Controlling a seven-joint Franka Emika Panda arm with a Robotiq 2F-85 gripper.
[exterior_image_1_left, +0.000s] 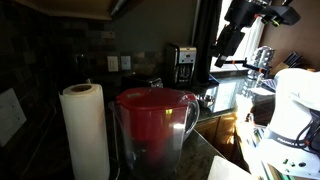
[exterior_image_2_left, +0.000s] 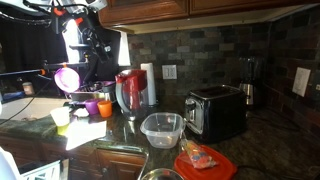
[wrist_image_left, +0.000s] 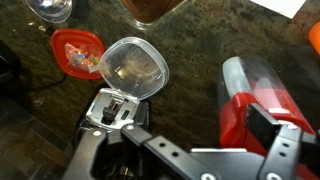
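Observation:
My gripper is at the lower edge of the wrist view, its dark fingers (wrist_image_left: 88, 152) spread apart; it looks open, with nothing seen between them. A clear pitcher with a red lid (exterior_image_1_left: 155, 98) stands on the dark counter in front of exterior view 1. From above, its red top (wrist_image_left: 265, 95) shows beside the right finger. The clear plastic container (exterior_image_2_left: 162, 128) sits empty on the counter, in front of the black and silver toaster (exterior_image_2_left: 215, 112). Near it a red lid (exterior_image_2_left: 222, 166) carries a bagged item (exterior_image_2_left: 199, 156). The white arm (exterior_image_1_left: 295, 110) holds the gripper high above the counter.
A paper towel roll (exterior_image_1_left: 87, 130) stands close to the pitcher. Orange (exterior_image_2_left: 105, 108) and yellow (exterior_image_2_left: 61, 116) cups are near the sink end. A coffee maker (exterior_image_1_left: 185, 65) is at the back, and a blender (exterior_image_2_left: 250, 80) stands in the corner.

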